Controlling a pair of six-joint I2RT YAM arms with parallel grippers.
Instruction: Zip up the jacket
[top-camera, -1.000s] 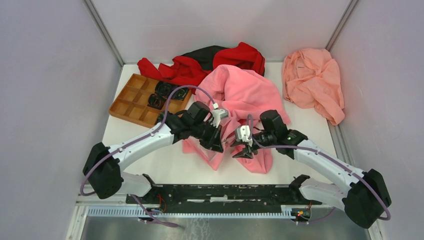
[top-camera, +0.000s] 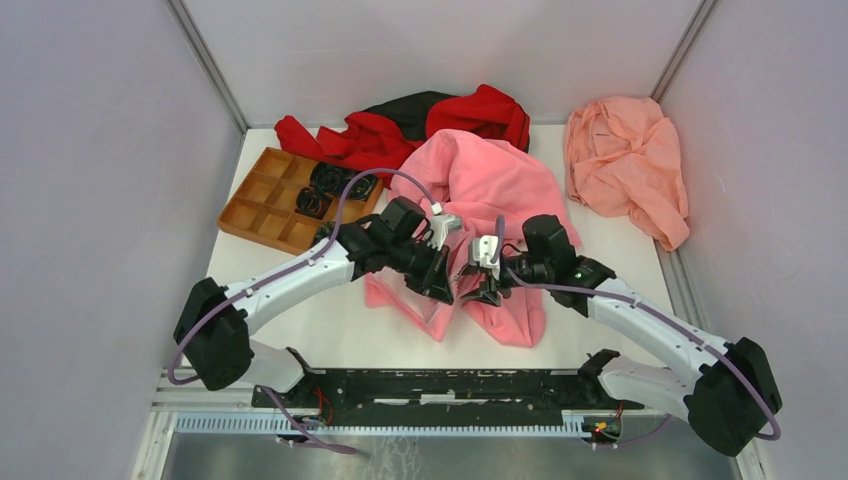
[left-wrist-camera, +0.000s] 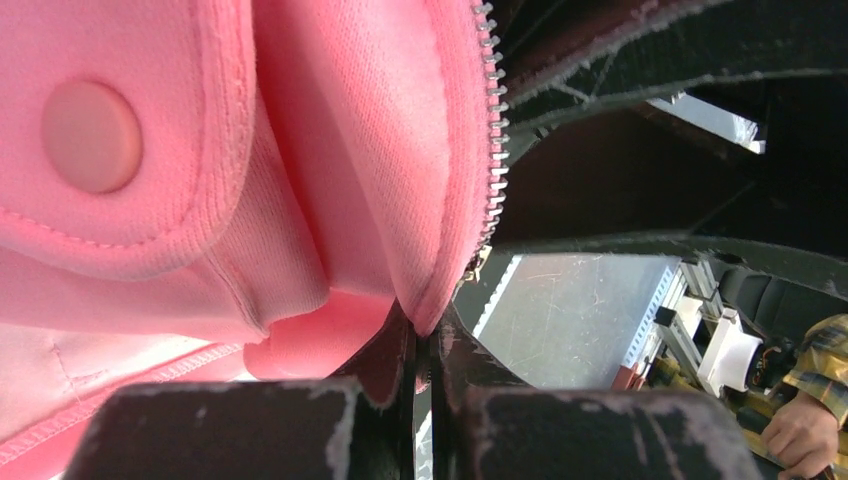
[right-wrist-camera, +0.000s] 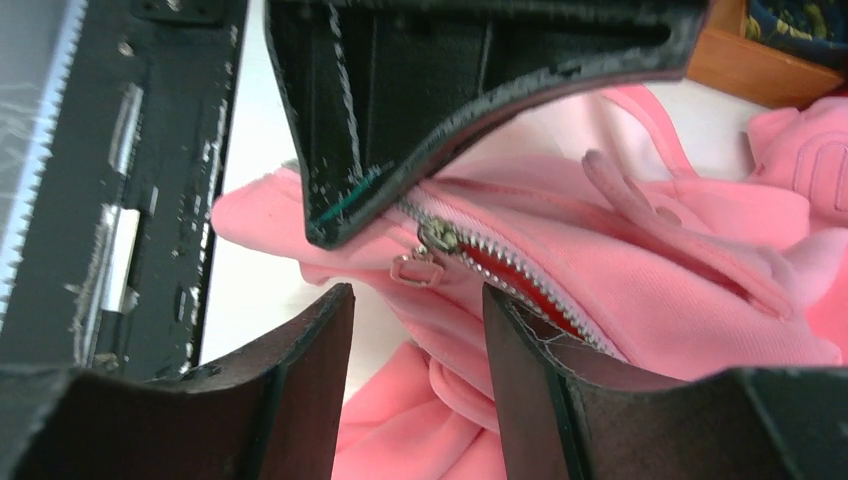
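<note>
The pink jacket (top-camera: 490, 175) lies rumpled across the middle of the table, its front edge lifted between the two arms. My left gripper is shut on the jacket's edge, just below the end of a row of metal zipper teeth (left-wrist-camera: 495, 130). In the right wrist view the metal slider (right-wrist-camera: 438, 236) sits on the zipper close to the left gripper's dark fingers (right-wrist-camera: 400, 120), its small pull tab (right-wrist-camera: 417, 270) hanging down. My right gripper is open, with the tab in line with the gap between its fingertips; whether it lies inside the gap I cannot tell.
A wooden compartment tray (top-camera: 250, 215) with black coiled items stands at the left. Behind the jacket are red cloth (top-camera: 365, 145) and black cloth (top-camera: 408, 112). A peach garment (top-camera: 625, 165) is heaped at the right back. Bare table shows at the front.
My left gripper has shifted slightly right with the jacket edge. The right gripper has moved a little towards the far side of the table.
</note>
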